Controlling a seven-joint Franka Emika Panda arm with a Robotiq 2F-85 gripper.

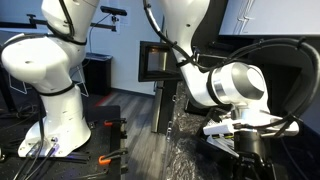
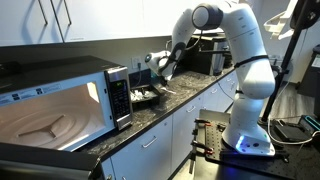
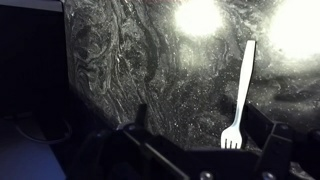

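A pale fork [image 3: 243, 92] lies on the dark, marbled counter [image 3: 130, 60] in the wrist view, with its tines toward my gripper. The fingers stand open, with nothing held between them. The fork's tines are close to the right finger [image 3: 257, 122], while the left finger [image 3: 142, 116] is well clear of it. In exterior view 1 the gripper [image 1: 252, 160] hangs low over the counter, dark against dark, so its fingertips are hard to make out. No fork can be made out in either exterior view.
A dark tray [image 2: 148, 104] holding white items sits on the counter. Farther along stands a microwave [image 2: 118, 92]. The counter's edge [image 3: 68, 55] runs down the left of the wrist view. Around the fork the surface looks bare, with bright glare at the top.
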